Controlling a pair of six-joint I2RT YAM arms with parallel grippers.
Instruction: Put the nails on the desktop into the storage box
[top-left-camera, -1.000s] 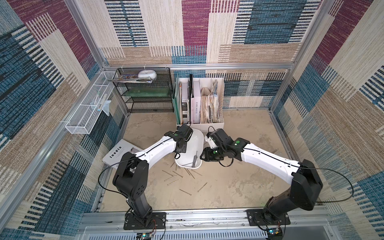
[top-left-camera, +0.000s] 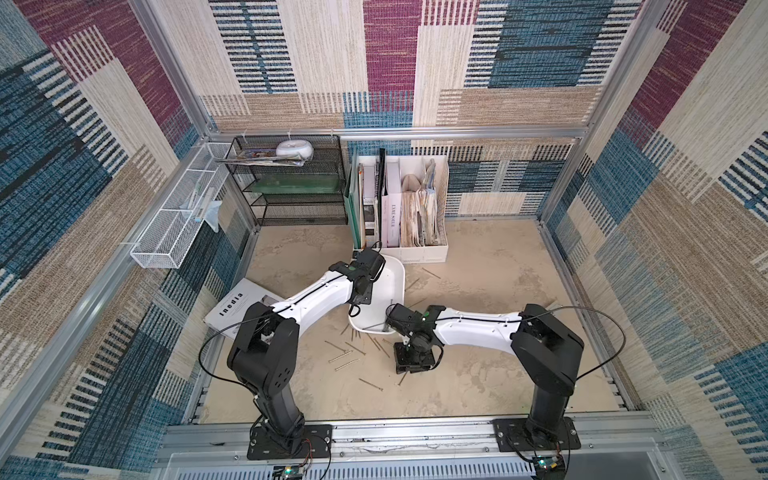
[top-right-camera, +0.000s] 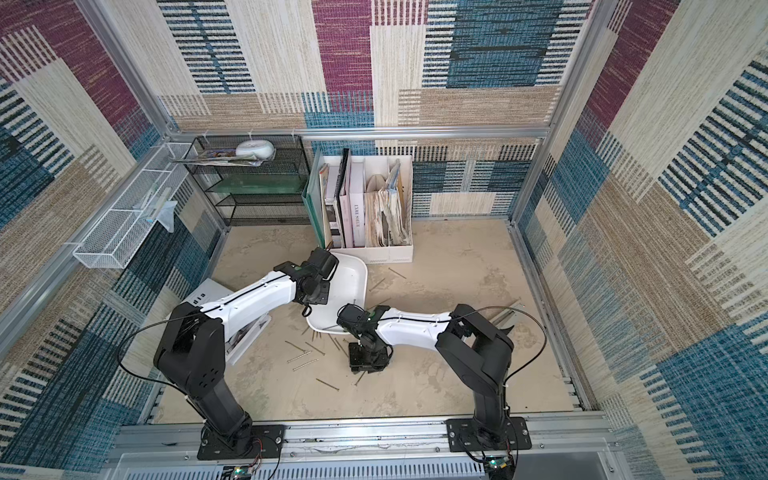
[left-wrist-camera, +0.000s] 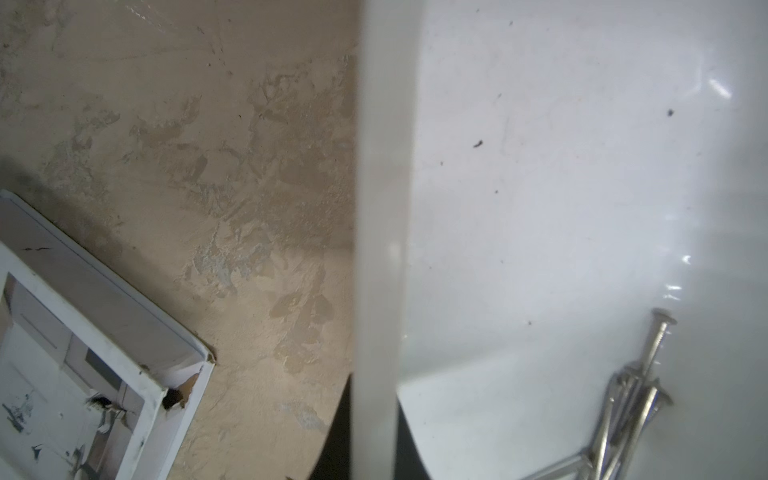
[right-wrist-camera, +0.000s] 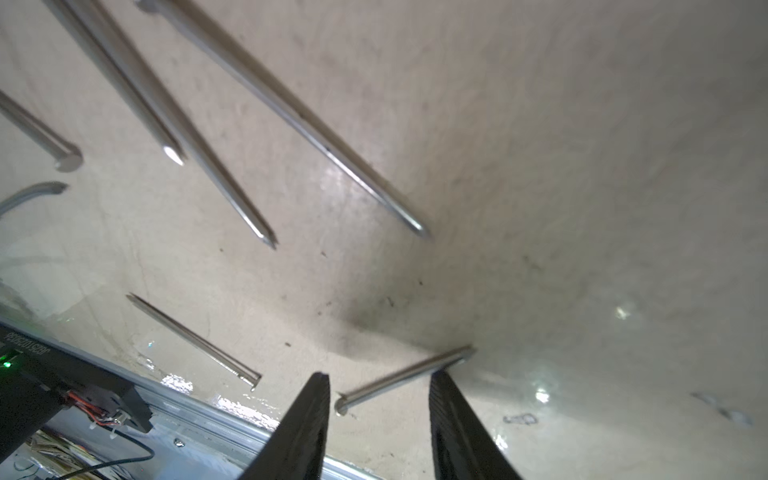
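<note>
The white storage box (top-left-camera: 389, 281) stands mid-desk, and in the left wrist view its rim (left-wrist-camera: 385, 200) runs between the fingers of my left gripper, which is shut on it. Several nails (left-wrist-camera: 636, 404) lie inside the box. Low over the desktop, my right gripper is open. A single nail (right-wrist-camera: 396, 384) lies slantwise beneath and between its fingertips, on the desk. More loose nails (right-wrist-camera: 308, 132) lie to its upper left in the right wrist view, and a short nail (right-wrist-camera: 196, 340) lies left of the fingers.
Behind the box stands a white file holder (top-left-camera: 424, 254) with folders. A black mesh rack (top-left-camera: 300, 212) is at the back left. To the left lies a white carton (top-left-camera: 240, 304). The desk's right side (top-left-camera: 496, 264) is mostly clear.
My right gripper has come down from beside the box toward the desk's front, over the nail there. The left arm has stayed in place at the box.
</note>
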